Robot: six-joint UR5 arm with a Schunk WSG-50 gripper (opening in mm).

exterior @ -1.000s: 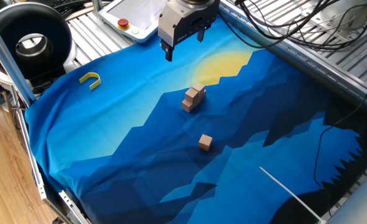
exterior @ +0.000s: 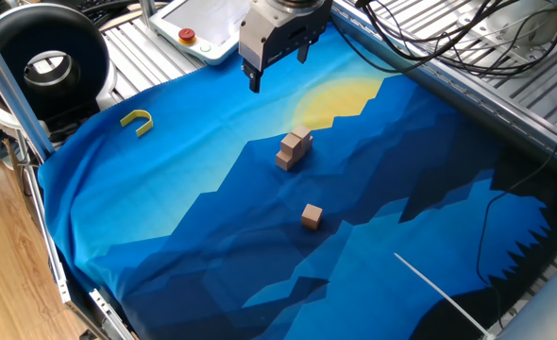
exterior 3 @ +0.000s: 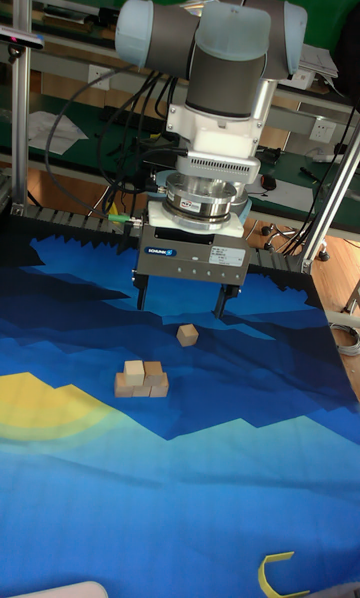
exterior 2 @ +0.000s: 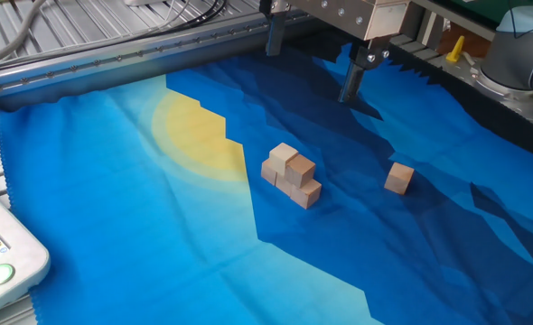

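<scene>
Small wooden blocks form a two-layer stack (exterior: 295,148) on the blue patterned cloth. In exterior view 3 the stack shows two blocks side by side, a paler block (exterior 3: 133,371) and a browner block (exterior 3: 152,369), on top of a bottom row (exterior 3: 142,389). A single wooden cube (exterior 2: 398,178) lies apart from the stack, directly on the cloth. My gripper (exterior 3: 181,297) hangs above the cloth, its two fingers wide apart and nothing between them. It touches neither the stack nor the cube.
A yellow U-shaped piece (exterior: 138,122) lies near the cloth's edge. Beyond the cloth is a tablet-like pendant (exterior: 199,26) with a red button. A thin white rod (exterior: 444,291) lies at lower right. Much of the cloth around the blocks is clear.
The gripper has shifted very slightly to the left in exterior view 1, still open. The blocks have not moved.
</scene>
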